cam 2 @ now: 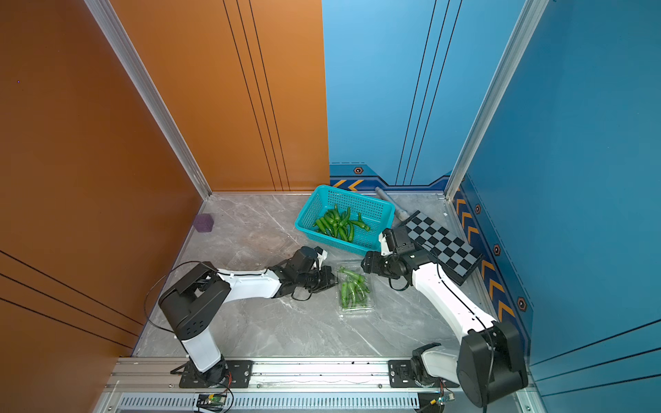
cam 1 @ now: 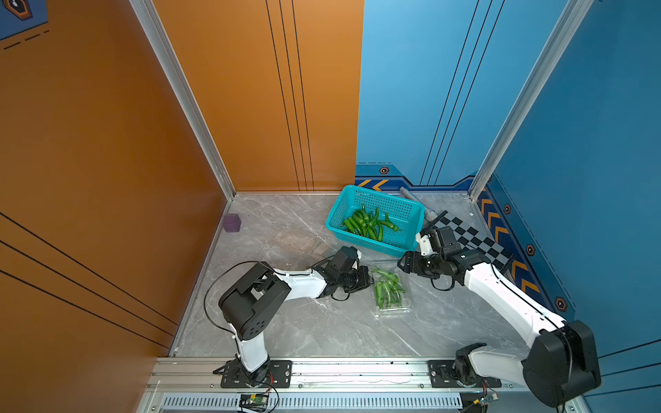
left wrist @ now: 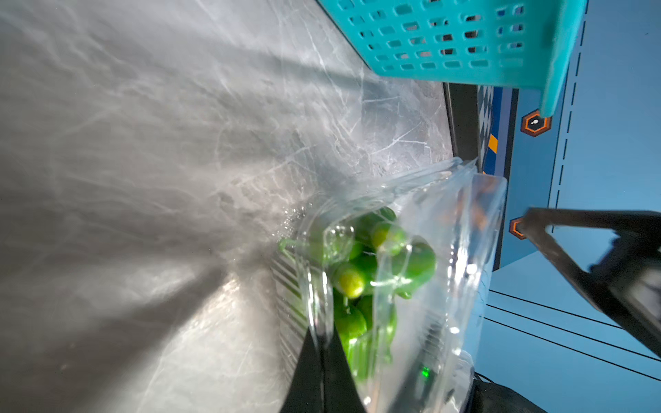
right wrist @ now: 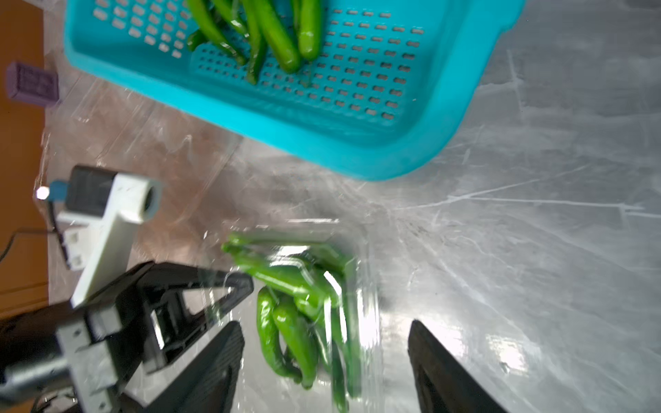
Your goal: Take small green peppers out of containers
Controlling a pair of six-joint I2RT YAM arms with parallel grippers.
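Observation:
A clear plastic container [cam 1: 391, 292] with small green peppers [right wrist: 292, 330] lies in front of the turquoise basket [cam 1: 375, 244], which holds several more peppers [cam 2: 337, 223]. My left gripper is shut at the container's left side, at the plastic edge; whether plastic is between its fingers is hard to tell. My right gripper stands open above the container's right part, its fingers apart with nothing held; peppers show below between them.
A checkered board [cam 2: 444, 244] and a pale roll [cam 2: 385, 198] lie at the right back. A purple block [cam 1: 231, 221] sits at the far left. The table's front is clear.

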